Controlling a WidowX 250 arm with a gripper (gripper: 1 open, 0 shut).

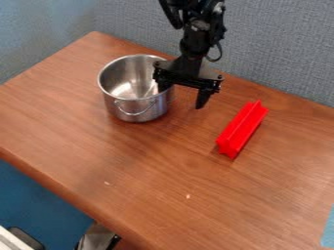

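A steel pot (128,98) with a wire handle stands upright on the wooden table (144,186), left of centre. My black gripper (182,84) is at the pot's right rim, its left part at or over the rim and its right part outside; it is open, with nothing clearly held. Whether it touches the pot cannot be told.
A red elongated block (241,128) lies on the table to the right. The front and left of the tabletop are clear. A grey padded wall (274,44) stands behind the table, and the table's left edge drops to a blue floor.
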